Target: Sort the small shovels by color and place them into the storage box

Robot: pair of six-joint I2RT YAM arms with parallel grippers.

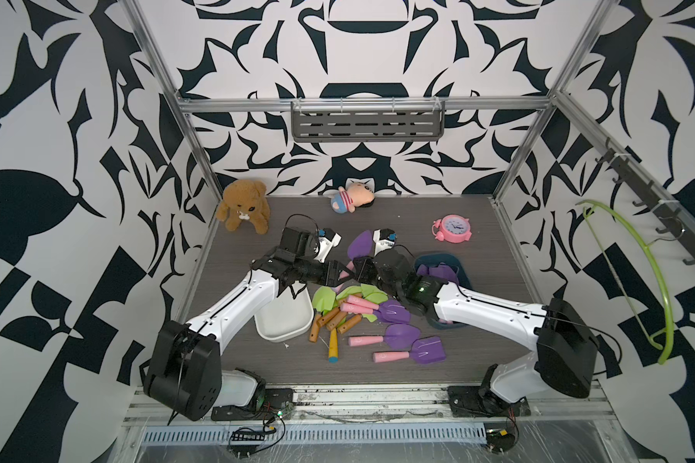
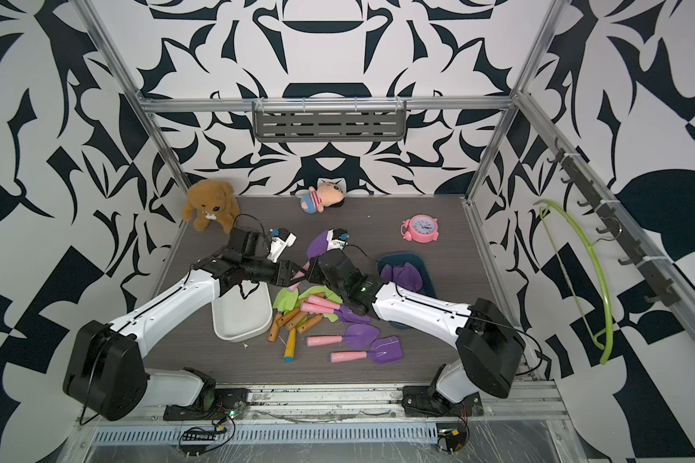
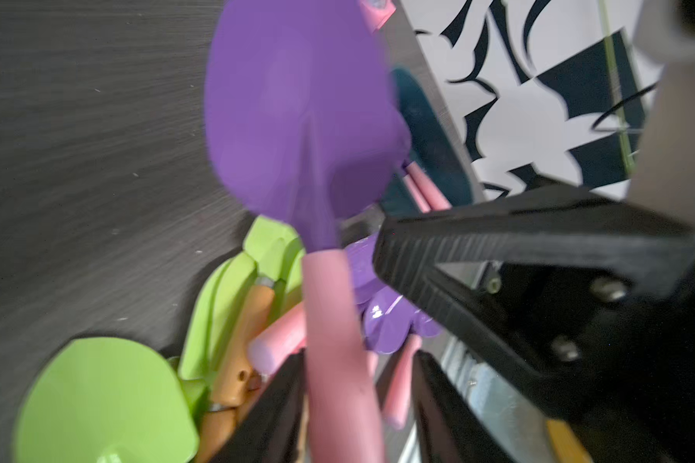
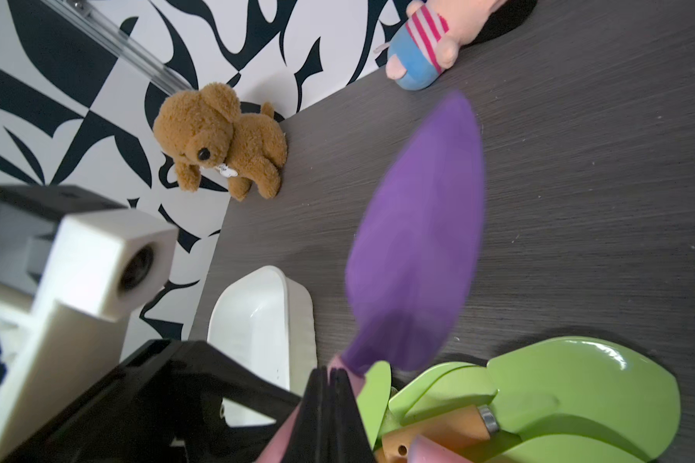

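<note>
One purple shovel with a pink handle hangs above the pile, blurred and tilted. Its handle passes between the fingers of my left gripper; these stand apart, with a gap at the handle's right side. My right gripper is shut with nothing between its fingers, and the shovel's pink neck shows just outside them. On the table lie several purple shovels and a heap of green shovels. A dark teal box holds purple shovels. The white box at left looks empty.
Both arms meet tip to tip over the heap, close together. Behind stand a brown plush dog, a doll and a pink clock. Bare table lies between them and the heap. A yellow handle points to the front.
</note>
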